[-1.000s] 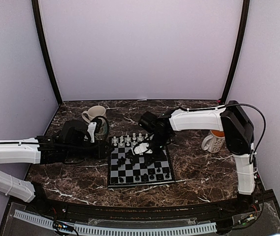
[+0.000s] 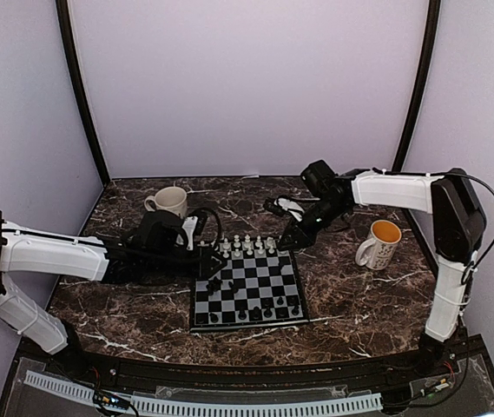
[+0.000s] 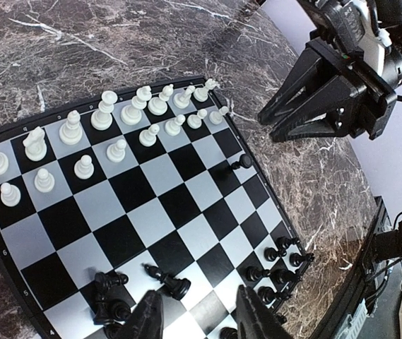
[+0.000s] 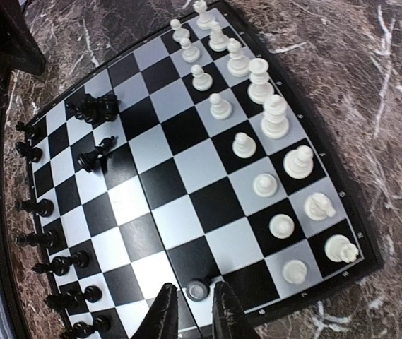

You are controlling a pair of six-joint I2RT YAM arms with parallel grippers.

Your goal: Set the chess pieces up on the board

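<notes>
The chessboard (image 2: 246, 291) has white pieces (image 3: 102, 116) in two rows along its far side. Black pieces (image 4: 45, 239) stand along the near edge. A black piece (image 3: 169, 282) lies on its side near the middle, beside a cluster of black pieces (image 4: 95, 107). Apart from these, one black pawn (image 4: 198, 289) stands near the right edge, just ahead of my right gripper. That gripper's fingers are parted with nothing visible between them. Above the board's left part hangs my left gripper, open and empty.
A white mug (image 2: 172, 201) stands behind the board at left, another mug (image 2: 379, 243) at right. Marble tabletop (image 2: 351, 304) is free to the right of the board. My left arm (image 2: 142, 252) covers part of the table left of it.
My right gripper has moved from over the board's middle to the back right, near the board's edge. The left gripper has shifted right, over the board.
</notes>
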